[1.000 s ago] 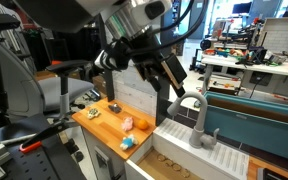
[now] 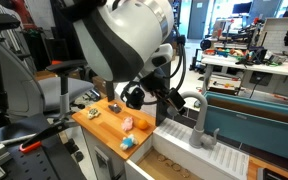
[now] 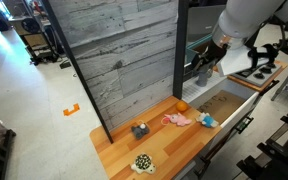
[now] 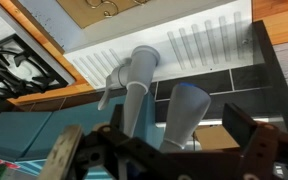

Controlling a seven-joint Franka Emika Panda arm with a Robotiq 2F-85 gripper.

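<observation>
The grey tap rises behind the white sink counter, its curved neck arching over. My gripper is open, its two dark fingers standing well apart at the bottom of the wrist view. Between and ahead of them in that view is a grey tapering piece, apparently the tap's spout. To its left stands the tap's body. From the side, the gripper hangs close to the spout; whether they touch cannot be told. Where neck and spout join is hidden in the wrist view.
On the wooden counter lie an orange, a pink item, a blue-and-white item and a patterned piece. An open drawer is in front of the tap. A teal box stands behind it.
The arm has come lower and tilted forward, bringing my gripper down beside the tap's spout. The tap and the counter items look unmoved.
</observation>
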